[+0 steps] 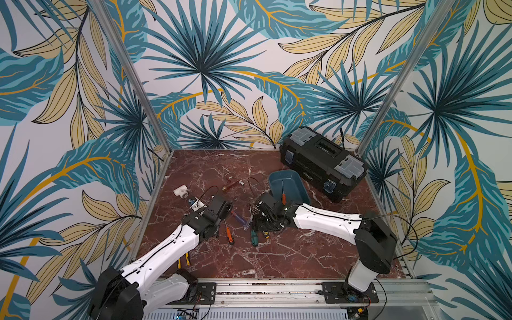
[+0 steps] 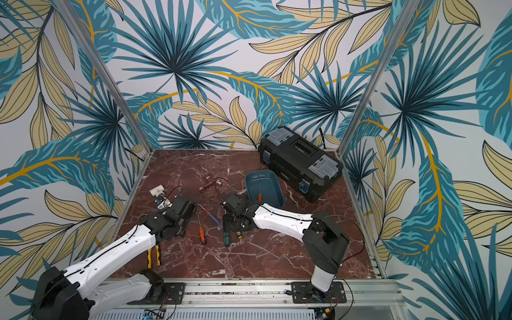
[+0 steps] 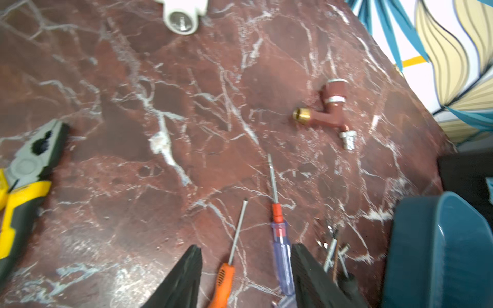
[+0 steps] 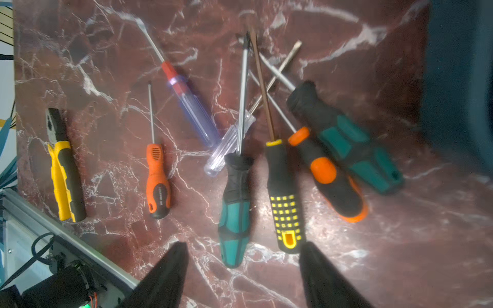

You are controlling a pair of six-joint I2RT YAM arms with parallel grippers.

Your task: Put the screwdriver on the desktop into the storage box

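Screwdrivers lie on the desk: an orange one (image 4: pixel 156 179), a purple one (image 4: pixel 197 120), a clear one, two teal ones (image 4: pixel 233 210), a yellow-dotted one (image 4: pixel 282 205) and an orange-black one (image 4: pixel 328 174). One orange-handled screwdriver (image 2: pixel 259 196) is inside the teal box (image 2: pixel 274 186). My left gripper (image 1: pixel 226 208) is above the desk left of the cluster, fingers apart, nothing visible between them. My right gripper hovers over the cluster, open and empty, its fingers blurred.
A black toolbox (image 1: pixel 322 162) stands at the back right. Pliers (image 4: pixel 66 174), a copper fitting (image 3: pixel 331 113) and a white fitting (image 1: pixel 180 191) lie on the left and back. The front right is fairly clear.
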